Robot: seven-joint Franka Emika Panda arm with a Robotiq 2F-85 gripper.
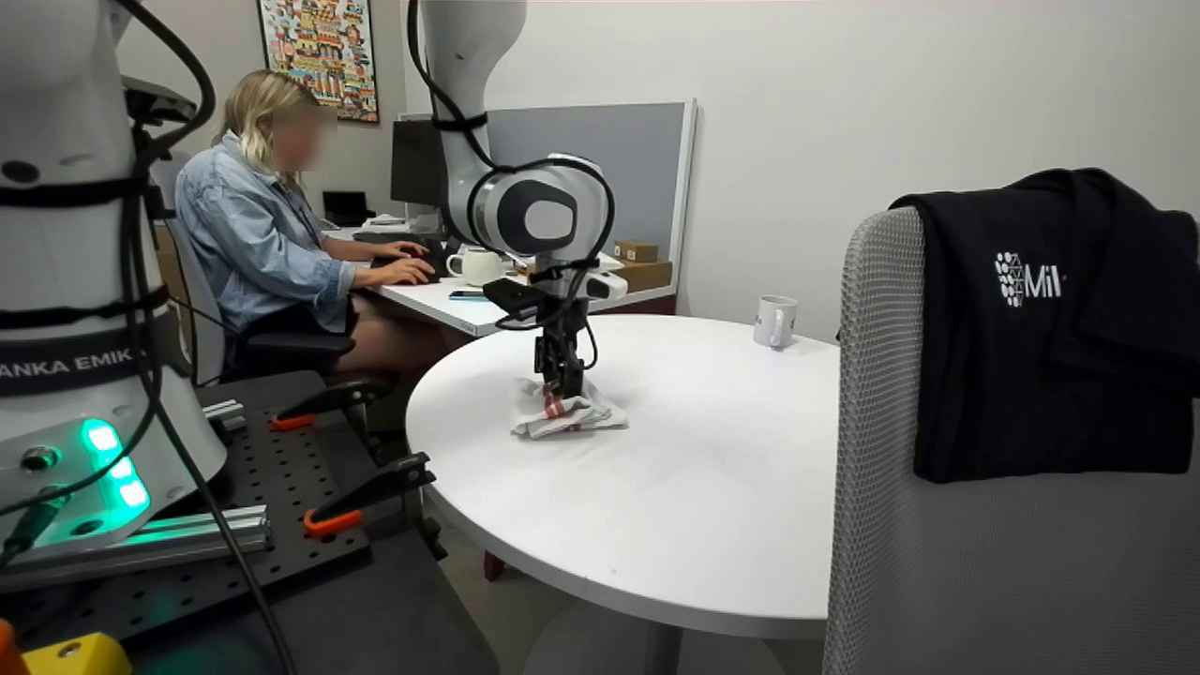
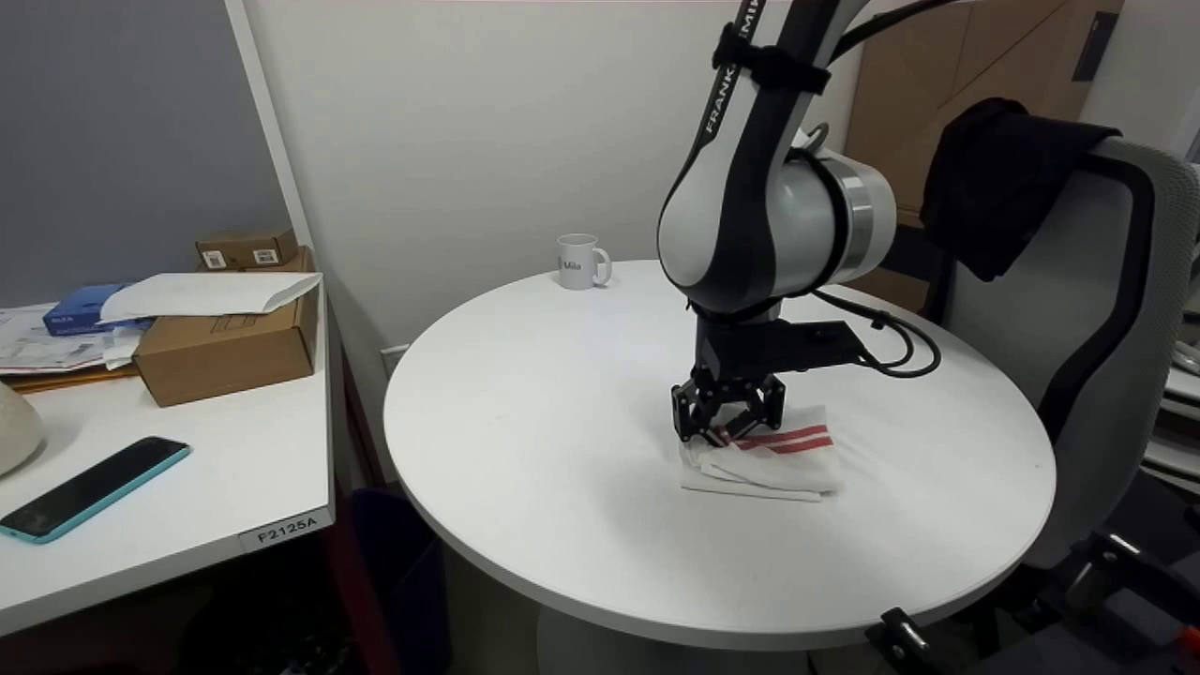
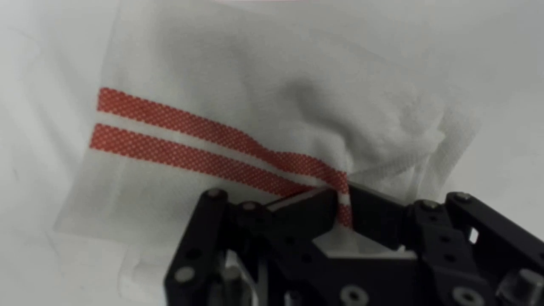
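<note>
A white cloth [image 2: 776,467] with two red stripes lies folded and rumpled on the round white table [image 2: 529,405]. My gripper points down at the cloth, its fingertips low against it. In the wrist view a narrow fold of the striped cloth rises between the two black fingers, which stand close on either side of it. Whether they are pressed firmly on the fold cannot be told. The rest of the cloth spreads flat to the left and up in that view.
A white mug [image 2: 577,262] stands near the table's far edge, well away from the cloth. Beside the table are a desk with boxes [image 2: 231,343] and a chair [image 1: 1012,540] with a dark garment over it. Much of the tabletop is bare.
</note>
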